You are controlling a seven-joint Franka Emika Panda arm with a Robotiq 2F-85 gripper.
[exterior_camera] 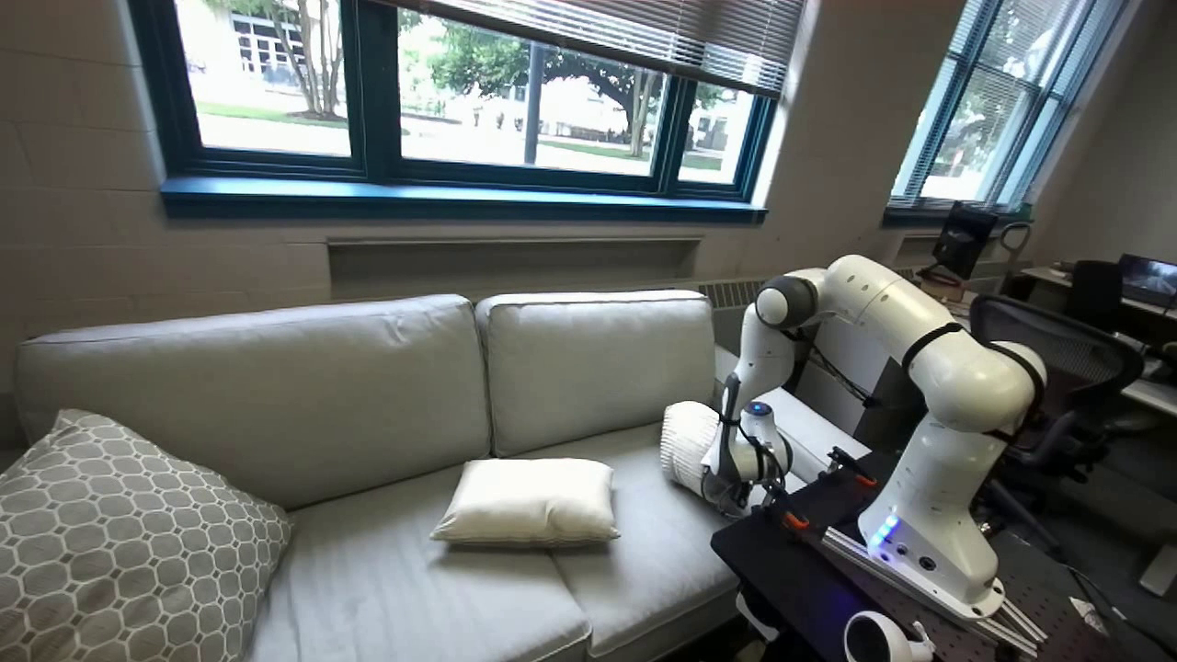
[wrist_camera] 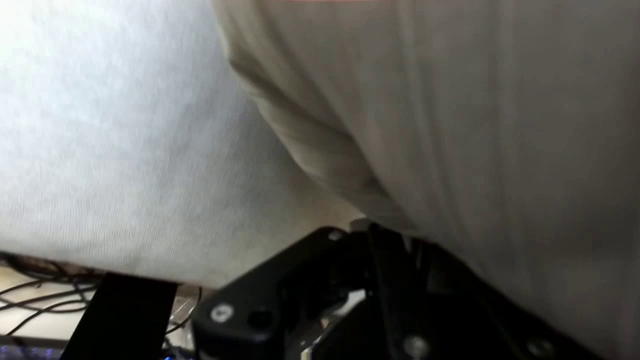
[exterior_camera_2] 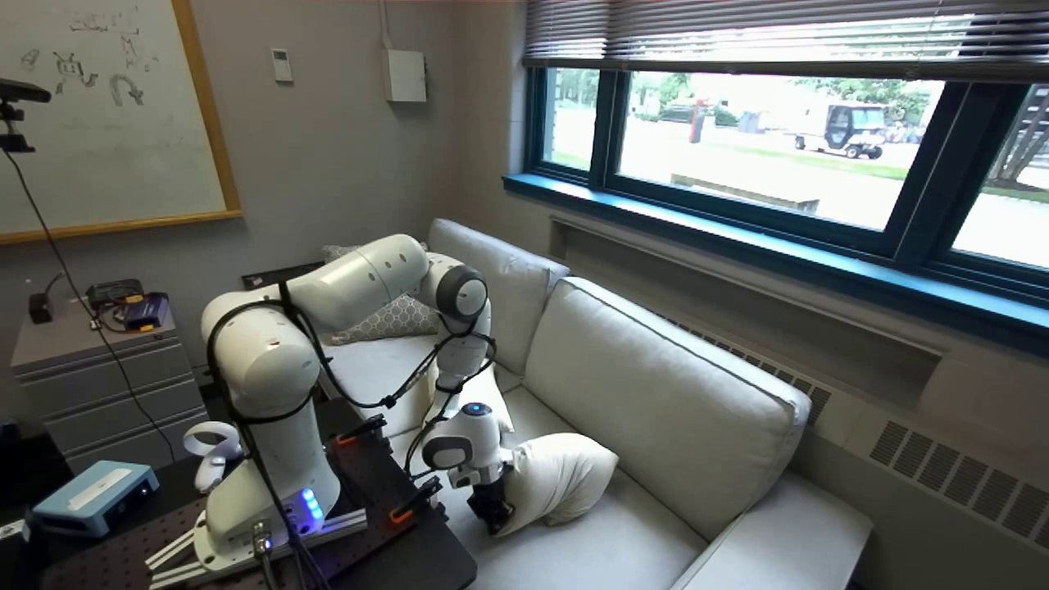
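Note:
A white pillow with fine stripes (exterior_camera: 687,443) sits at the right end of the sofa seat, and in exterior view 2 the same pillow (exterior_camera_2: 560,477) looks bunched and folded. My gripper (exterior_camera_2: 499,511) is shut on its near edge, low over the seat. In the wrist view the pillow's creased fabric (wrist_camera: 480,120) fills the right side and runs down to the dark gripper; the pinched part is mostly hidden. A plain cream pillow (exterior_camera: 530,500) lies flat on the middle of the sofa. Leaning in the left corner is a grey patterned pillow (exterior_camera: 132,541).
The grey sofa (exterior_camera: 386,574) has bare seat between the patterned and cream pillows. The black table (exterior_camera: 794,574) bearing my arm borders the sofa's front right, with orange-tipped clamps (exterior_camera: 794,519) at its edge. The sofa's armrest (exterior_camera_2: 777,541) stands beyond the striped pillow.

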